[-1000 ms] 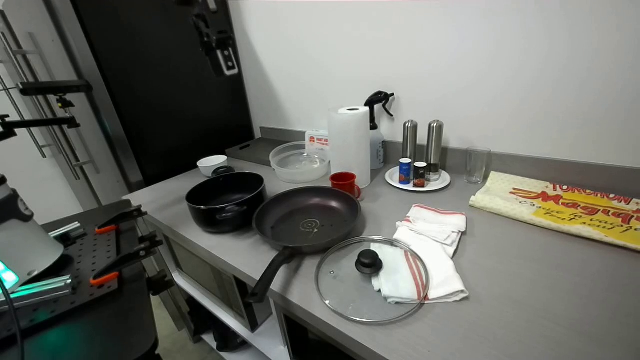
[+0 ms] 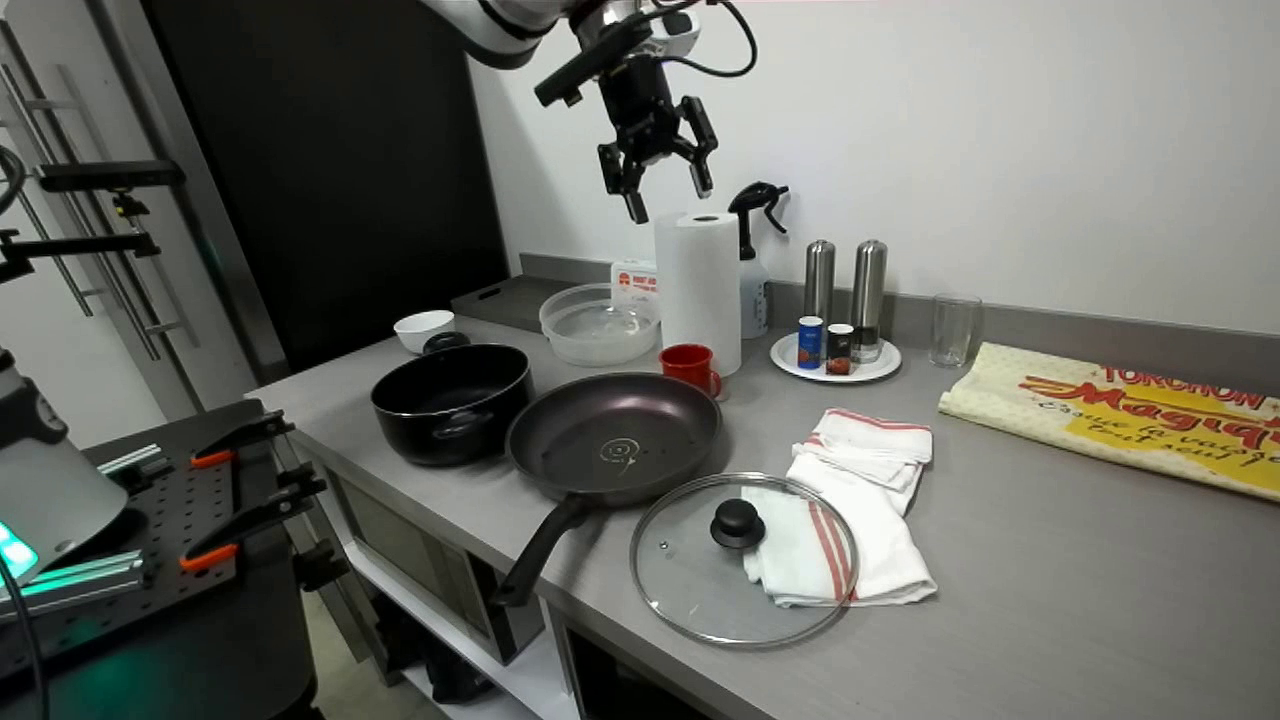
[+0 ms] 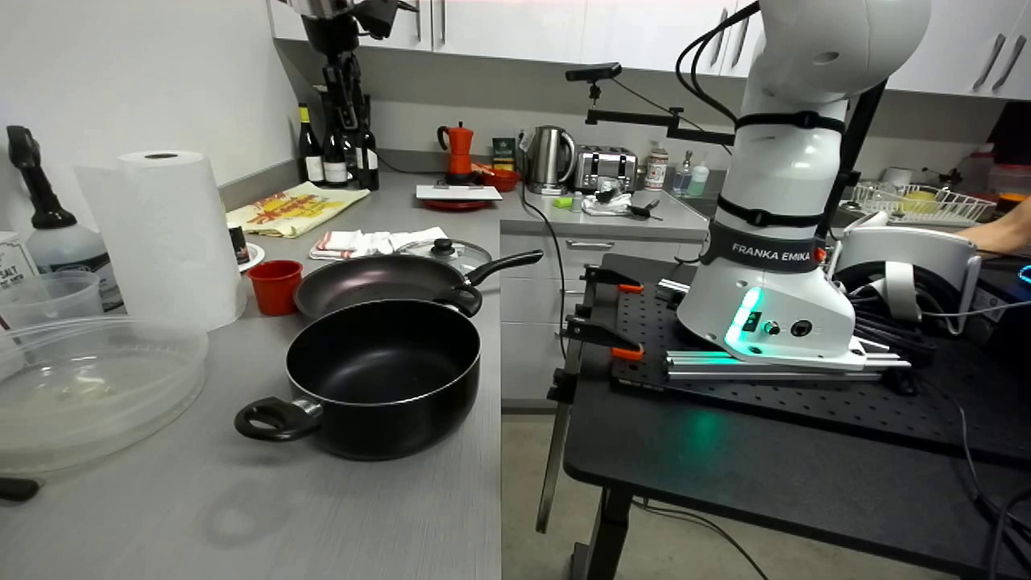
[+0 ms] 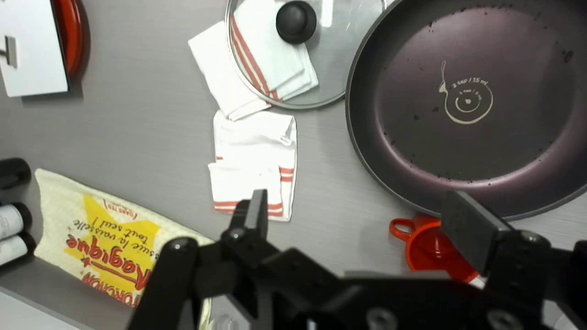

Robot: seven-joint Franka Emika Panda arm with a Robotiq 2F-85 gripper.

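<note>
High above the counter hangs my gripper, open, its black fingers well apart and nothing between them. The wrist view looks down past it. A black frying pan lies on the counter with its handle towards the front edge. Beside it is a glass lid with a black knob, resting partly on a white, red-striped towel. A deep black pot stands on the pan's other side. Close behind the pan sits a red mug, partly covered by a finger in the wrist view.
A paper towel roll and clear plastic tubs stand by the wall. Further along are a white plate with grinders and shakers, a glass and a yellow printed cloth. Bare counter lies right of the towel.
In exterior view 1 my gripper has moved right, from in front of the dark panel to above the paper roll. The objects on the counter have stayed put.
</note>
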